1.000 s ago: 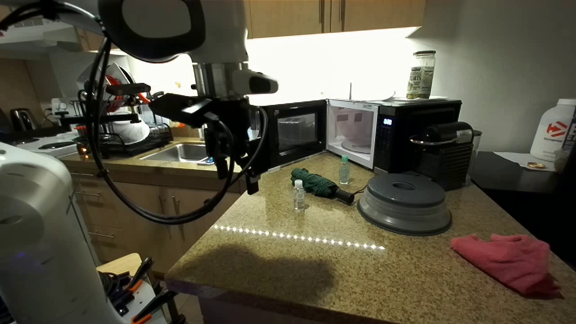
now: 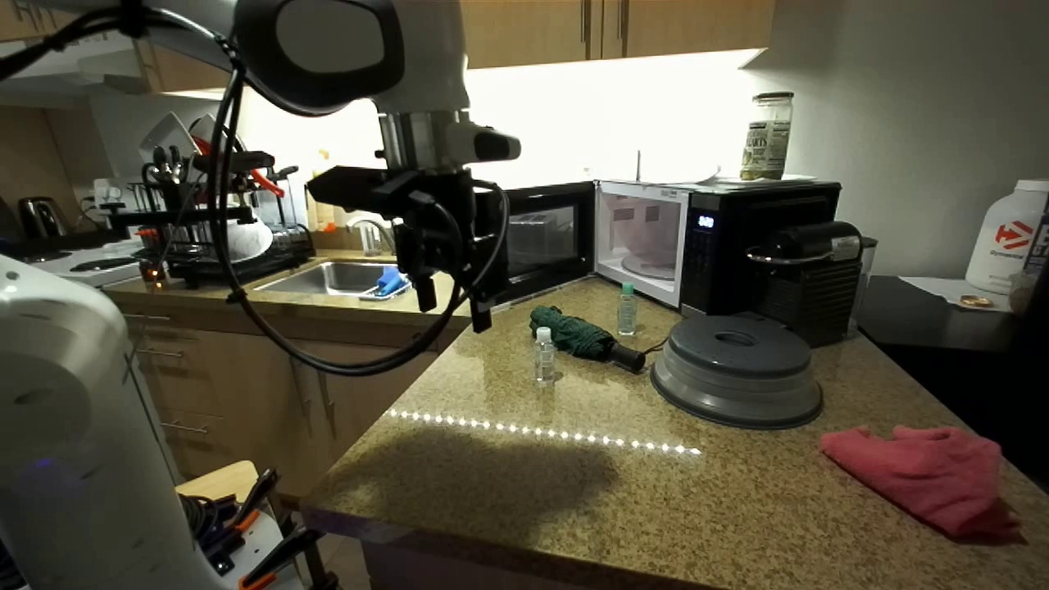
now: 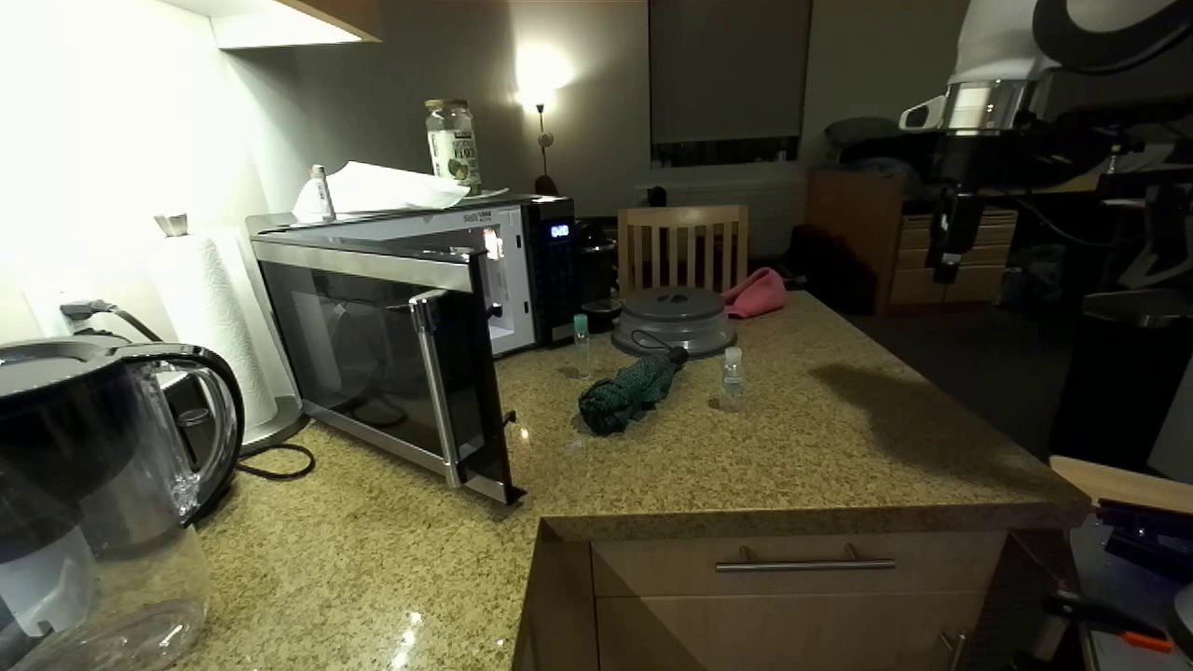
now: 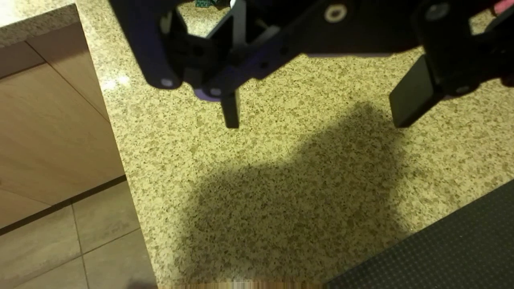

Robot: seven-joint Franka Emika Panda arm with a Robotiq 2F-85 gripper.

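Note:
My gripper stands open above the counter, its two fingers wide apart and only bare granite visible beneath them. On the counter lies a folded dark green umbrella [image 2: 575, 334] with a black handle. A clear bottle with a white cap [image 2: 545, 359] stands upright on the near side of the umbrella, and another with a green cap [image 2: 627, 311] stands behind it. The microwave [image 2: 764, 236] has its door [image 3: 380, 347] swung open. In exterior view 1 the gripper hangs left of the bottles and higher than them.
A grey collapsible lid [image 2: 735, 369] sits right of the umbrella, with a pink cloth [image 2: 919, 477] farther right. A glass jar [image 2: 767, 138] stands on the microwave. A water pitcher [image 3: 101, 447] and paper towels [image 3: 212, 324] flank the open door. The counter's front is clear.
The arm and gripper have moved a little to the right and upward in exterior view 1. The umbrella, bottles, lid and cloth have stayed put.

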